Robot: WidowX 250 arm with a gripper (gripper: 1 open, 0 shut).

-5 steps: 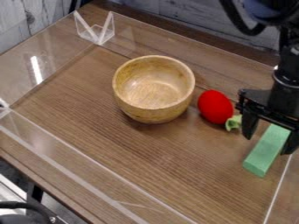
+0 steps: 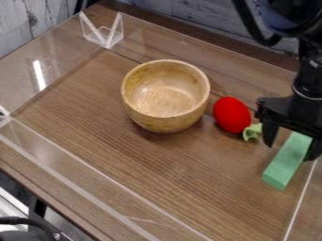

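Observation:
My black gripper (image 2: pixel 280 122) is at the right, its fingers pointing down at the upper end of a green oblong item (image 2: pixel 287 168), partly over it. The fingers look spread, though contact is unclear. A red object (image 2: pixel 232 115) lies left of the gripper, with a small light-green piece (image 2: pixel 251 132) beside it.
A tan bowl (image 2: pixel 167 122) stands left of the red object on the wooden table (image 2: pixel 101 179). A clear V-shaped plastic item (image 2: pixel 101 30) stands at the back left. The left and front of the table are clear.
The gripper has shifted slightly at the green item's upper end; the other things look unmoved.

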